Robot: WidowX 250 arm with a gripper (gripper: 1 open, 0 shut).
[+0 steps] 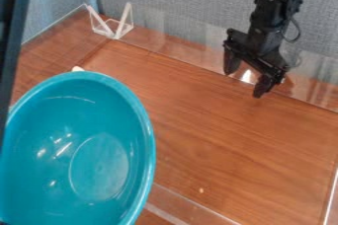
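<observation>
My black gripper [246, 71] hangs at the upper right of the camera view, over the back edge of the wooden surface near the clear plastic wall. It stands open, with nothing visible between its fingers. A large teal plastic basin [97, 158] fills the lower left and looks empty inside.
The wooden surface [218, 150] is clear through the middle and right. A clear plastic stand [111, 27] is at the back left. Clear plastic edges border the surface at the back, right and front. A dark object [11, 22] cuts across the upper left edge.
</observation>
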